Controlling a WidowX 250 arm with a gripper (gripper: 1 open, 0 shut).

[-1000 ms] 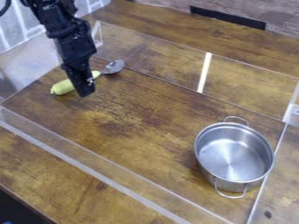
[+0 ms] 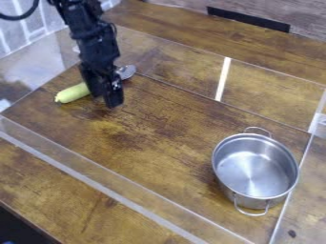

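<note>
My black gripper (image 2: 105, 91) is low at the upper left of the camera view, over a pale yellow-green elongated vegetable (image 2: 71, 93). It hides the vegetable's right part, and I cannot tell whether its fingers are open or around anything. A metal spoon (image 2: 125, 71) lies just behind the gripper, partly hidden.
A steel pot (image 2: 254, 170) with two handles stands at the right front. The wooden table (image 2: 140, 172) is clear in the middle and front. Transparent strips or panels mark the edges of the work area.
Since about a second ago my gripper has moved a little to the right over the vegetable, now covering its right part and part of the spoon. The pot has not moved.
</note>
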